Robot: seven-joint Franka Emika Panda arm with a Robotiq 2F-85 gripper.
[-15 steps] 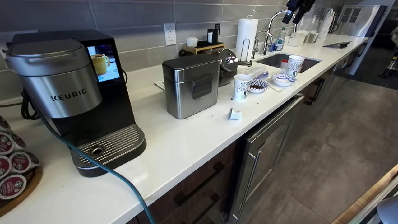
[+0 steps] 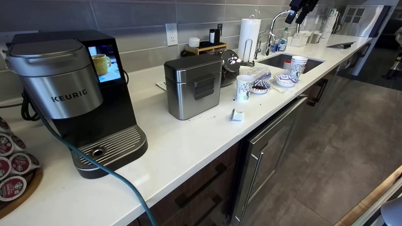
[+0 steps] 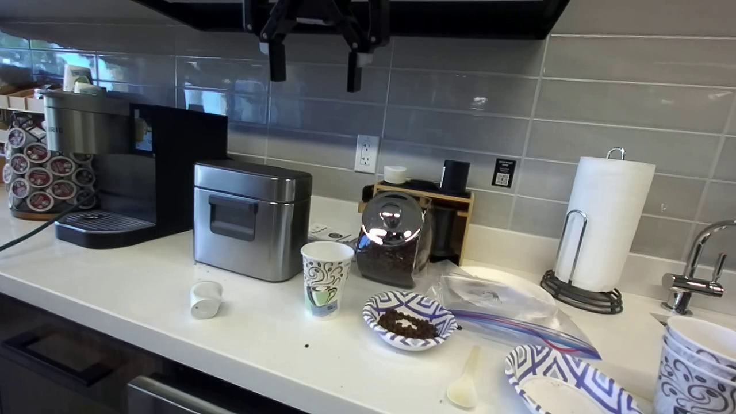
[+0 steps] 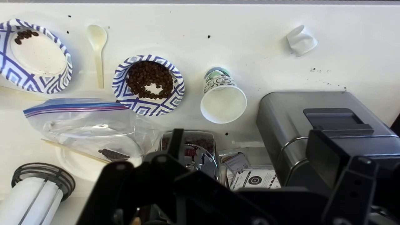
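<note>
High above the counter, my gripper (image 3: 315, 75) hangs open, its two fingers wide apart and nothing between them. A patterned paper cup (image 3: 325, 279) stands upright and looks empty from above in the wrist view. To its right, a blue-and-white paper bowl (image 3: 372, 330) holds dark coffee beans (image 4: 150, 78). A second such bowl (image 4: 37, 62) has only a few beans in it. Between the bowls lies a pale plastic spoon (image 4: 98, 48). The small white pod (image 2: 237, 115) lies on its side near the front edge, left of the cup in exterior view 2.
A steel box (image 3: 234, 221), glass jar (image 3: 388, 259), plastic bag (image 3: 510, 310) and paper towel roll (image 3: 610, 221) stand or lie behind. The coffee machine (image 2: 60, 83) is at one end. Stacked cups (image 2: 298, 66) stand beside the sink (image 2: 277, 60). A dark shelf (image 3: 455, 19) hangs near my gripper.
</note>
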